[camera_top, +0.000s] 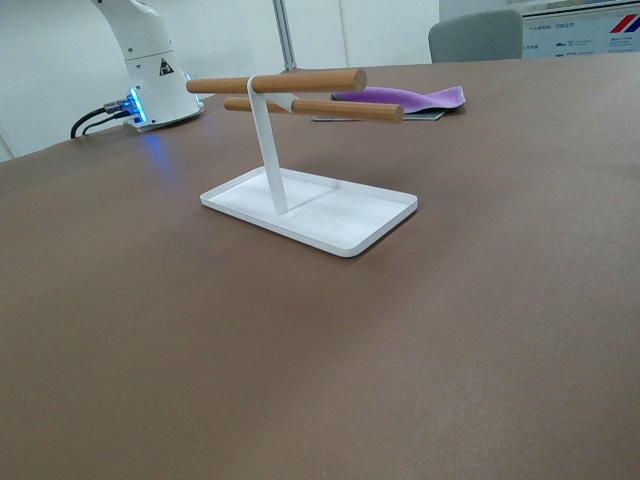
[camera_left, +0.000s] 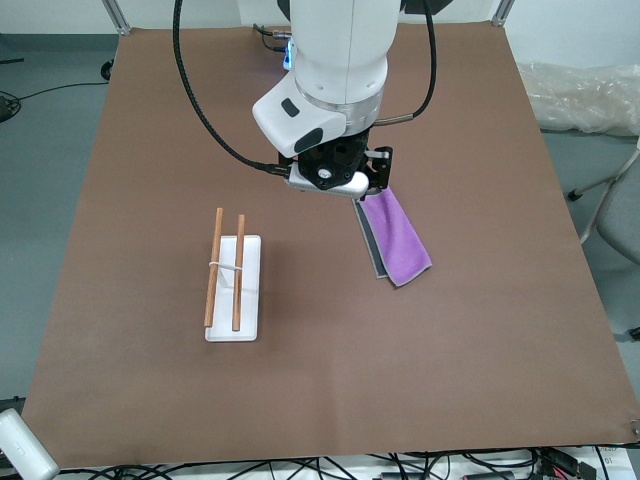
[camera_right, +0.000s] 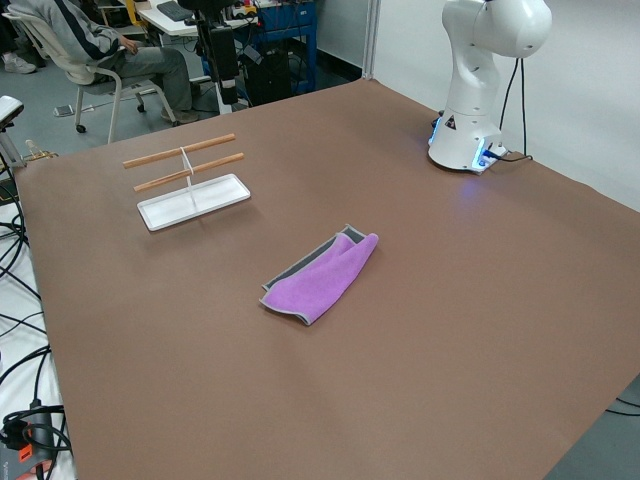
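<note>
A white tray stand (camera_left: 248, 300) with two wooden bars (camera_top: 275, 82) stands on the brown table (camera_right: 420, 360), left of centre in the left view. A purple and grey folded cloth (camera_left: 398, 237) (camera_right: 318, 280) lies flat on the table to the right of the stand, apart from it. The white arm (camera_left: 335, 60) (camera_right: 470, 90) is over the back of the table. Its dark end mount shows above the cloth in the left view; the gripper's fingers are hidden or out of sight in all views.
Most of the tabletop is clear. Cables and equipment lie along the near edge in the left view. A chair (camera_left: 622, 215) stands beside the table, and a seated person (camera_right: 110, 55) is behind it in the right view.
</note>
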